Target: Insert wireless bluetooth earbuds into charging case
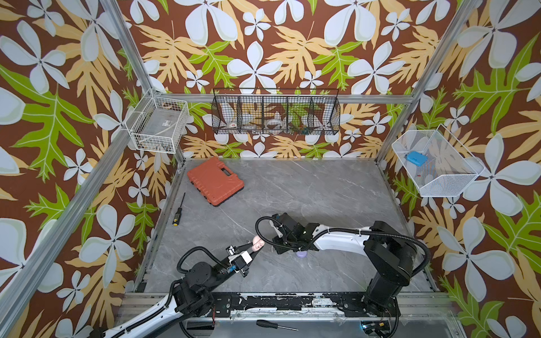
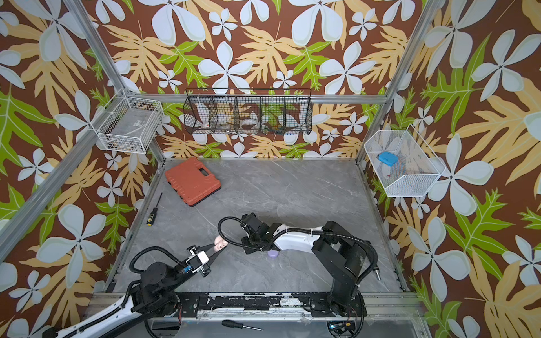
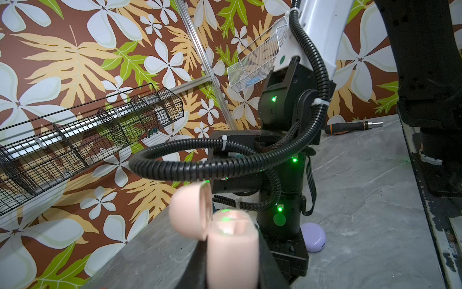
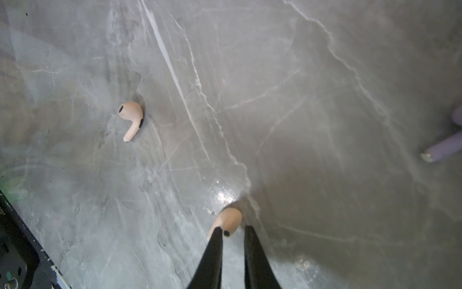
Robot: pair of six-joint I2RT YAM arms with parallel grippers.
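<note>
The pink charging case (image 3: 233, 262) is upright with its lid (image 3: 190, 212) flipped back, and my left gripper (image 1: 256, 248) is shut on its body. Beneath my right gripper is a pink earbud (image 4: 232, 219), its head by the left fingertip and its stem partly behind that finger. A narrow gap with bare table shows between the right fingers; whether they grip the earbud is unclear. Another pink earbud (image 4: 132, 115) lies loose on the table, at upper left in the right wrist view. The case's slots are too blurred to read.
A lilac round case lies beside the right arm, and a lilac earbud (image 4: 445, 147) shows at the right wrist view's edge. An orange toolbox (image 1: 215, 180) and a screwdriver (image 1: 178, 214) occupy the left side. The table's back right is clear.
</note>
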